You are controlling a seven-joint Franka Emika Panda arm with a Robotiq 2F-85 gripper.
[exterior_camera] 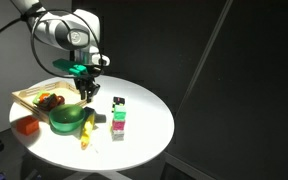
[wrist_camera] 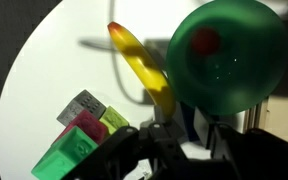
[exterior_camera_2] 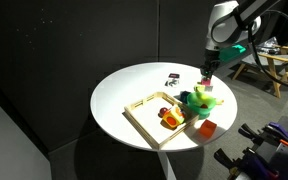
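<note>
A yellow banana [wrist_camera: 141, 62] hangs with its near end at my gripper, whose fingers are shut on it; the exact contact is dark in the wrist view. Its shadow falls apart from it on the white table. In exterior view 1 the banana [exterior_camera: 87, 130] points down and toward the viewer, along the right side of the green bowl [exterior_camera: 66, 118], below my gripper [exterior_camera: 89, 96]. Inside the bowl [wrist_camera: 246, 75] a red thing [wrist_camera: 205, 41] shows in the wrist view.
A wooden tray [exterior_camera_2: 144, 121] with toy food stands left of the bowl in exterior view 2. A red block [exterior_camera: 27, 125] lies near the table edge. Green and pink blocks [exterior_camera: 119, 117] stand right of the banana. The table's far right side is clear.
</note>
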